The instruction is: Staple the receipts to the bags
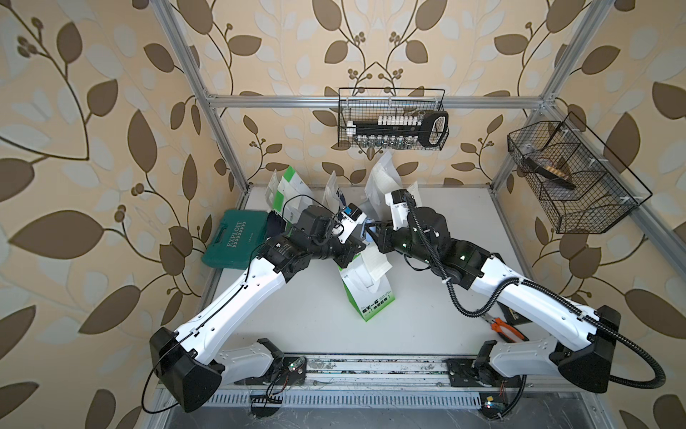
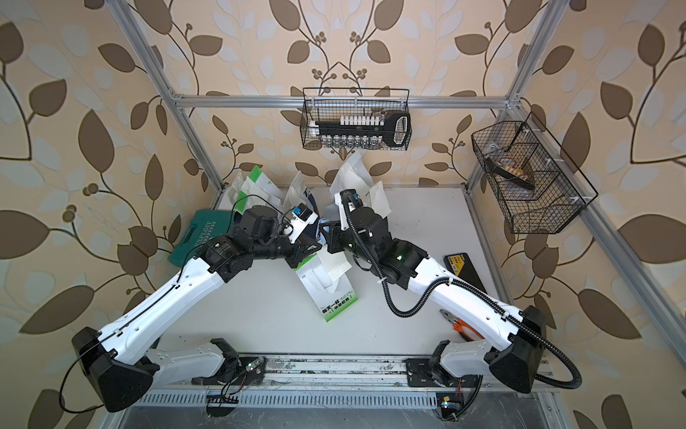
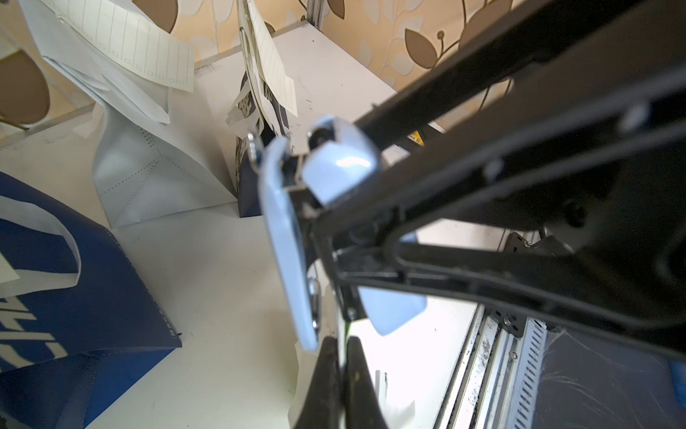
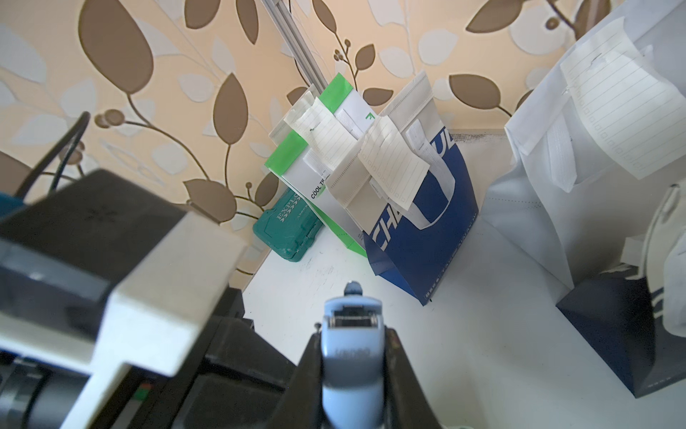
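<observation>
In the top left view a white and green bag (image 1: 369,300) stands near the table's middle, with a cream receipt (image 1: 376,263) at its upper part. My left gripper is shut at the bag's top, a thin pale edge showing between its fingers. My right gripper is shut on a light blue stapler (image 4: 351,364). In the left wrist view the stapler (image 3: 280,236) is close above the left fingertips, partly behind the right gripper's black fingers (image 3: 443,268). Whether the left fingers enclose the receipt as well as the bag edge cannot be told.
Behind the arms stand a navy bag (image 4: 436,246), a green and white bag (image 4: 296,161) and a large pale bag (image 4: 521,193), with receipts at their tops. A green case (image 1: 235,239) lies left, orange-handled pliers (image 1: 508,330) right. The table's front is mostly clear.
</observation>
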